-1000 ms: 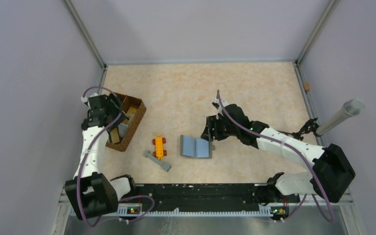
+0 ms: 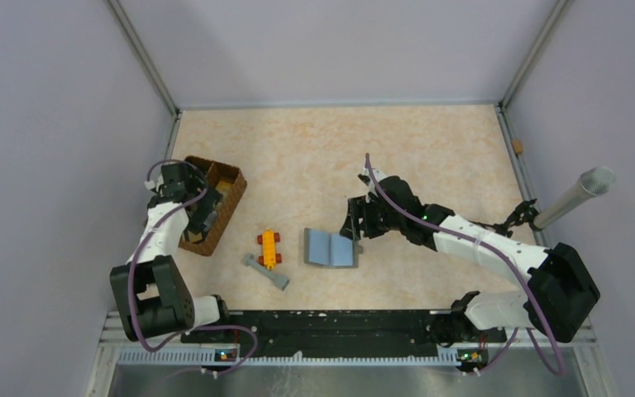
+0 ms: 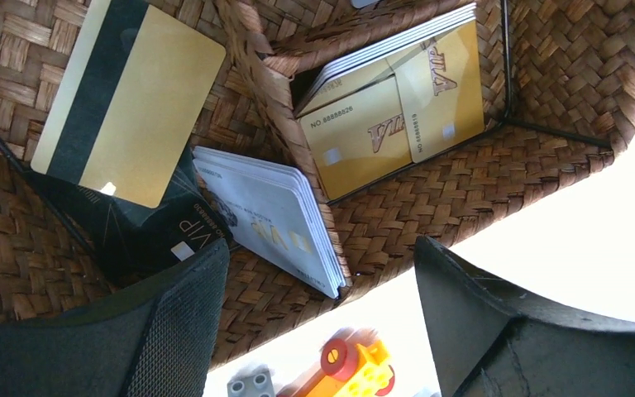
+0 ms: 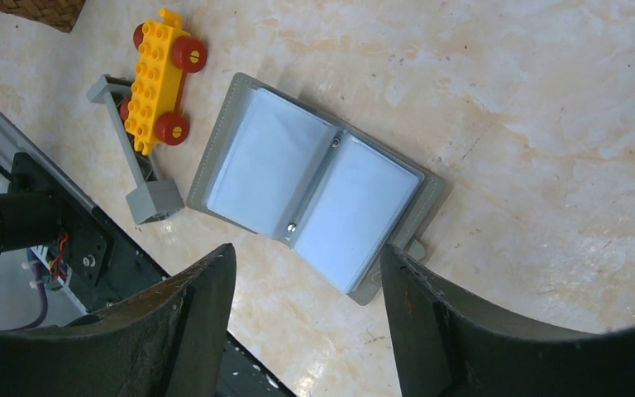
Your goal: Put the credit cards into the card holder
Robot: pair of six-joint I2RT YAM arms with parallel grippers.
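A woven basket [image 2: 230, 211] at the left holds credit cards in compartments: gold cards [image 3: 355, 136], a stack of silver cards [image 3: 273, 223], a black card [image 3: 174, 231] and a gold card with dark stripe [image 3: 163, 99]. My left gripper is open over the basket, nothing between its fingers. The grey card holder [image 4: 331, 116] with two pale panels [image 4: 353, 211] lies open at the table's centre front. My right gripper hovers beside it, open, with nothing between its fingers.
A yellow toy car [image 4: 157, 87] with red wheels and a grey bar piece [image 2: 264, 271] lie between basket and holder. The back and right of the table are clear.
My left arm has shifted slightly within the area over the basket. The right arm looks almost still.
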